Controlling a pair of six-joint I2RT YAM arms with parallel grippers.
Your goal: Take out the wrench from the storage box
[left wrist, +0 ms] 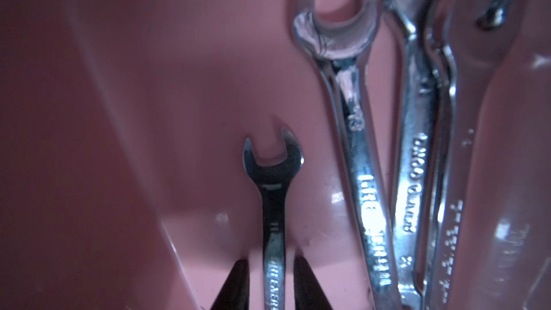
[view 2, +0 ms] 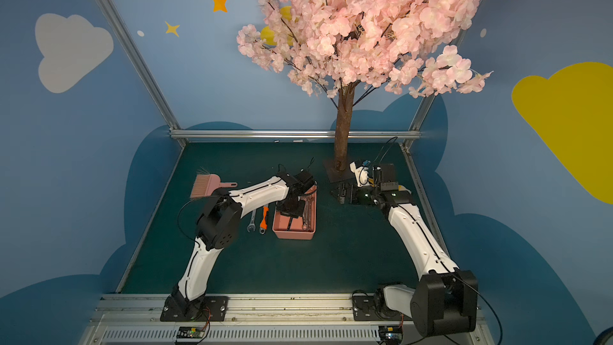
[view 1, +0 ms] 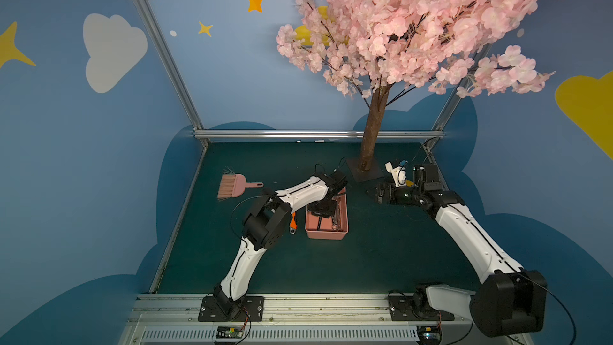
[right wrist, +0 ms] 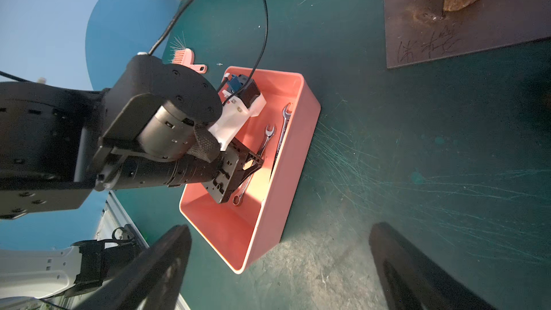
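Observation:
The pink storage box (view 1: pixel 327 235) stands mid-table and holds several steel wrenches. My left gripper is down inside it, part open, its two fingers on either side of the shank of a small wrench (left wrist: pixel 272 201); whether they touch it is unclear. Larger wrenches (left wrist: pixel 344 91) lie close together to the right in the left wrist view. My right gripper hangs open outside the box on the right, with nothing between its fingers.
An orange-handled tool (view 1: pixel 293 220) and a silver wrench (view 2: pixel 252 220) lie left of the box, a pink brush (view 1: pixel 230 186) farther left. A tree's base plate (right wrist: pixel 459 34) stands behind at the right. The table's front is clear.

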